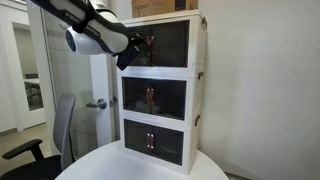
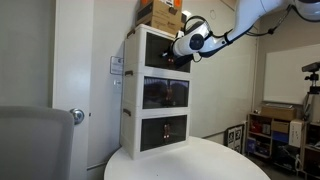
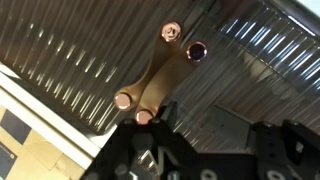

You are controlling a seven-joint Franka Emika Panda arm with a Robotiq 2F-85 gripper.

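A white cabinet (image 1: 162,72) of three stacked compartments stands on a round white table (image 1: 105,165), its dark ribbed doors closed. My gripper (image 1: 131,50) is at the top compartment's left door, just left of the paired handles. Up close in the wrist view are two brown strap handles with copper-coloured studs, one strap (image 3: 150,72) beside the other strap (image 3: 172,77). Dark gripper parts fill the bottom of that view, just below the handles' lower ends. The fingers are open and hold neither strap. Whether a fingertip touches the door cannot be told.
Cardboard boxes (image 2: 160,17) rest on top of the cabinet. A grey chair (image 1: 50,150) stands left of the table, before a door with a lever handle (image 1: 97,103). The tabletop in front of the cabinet is clear.
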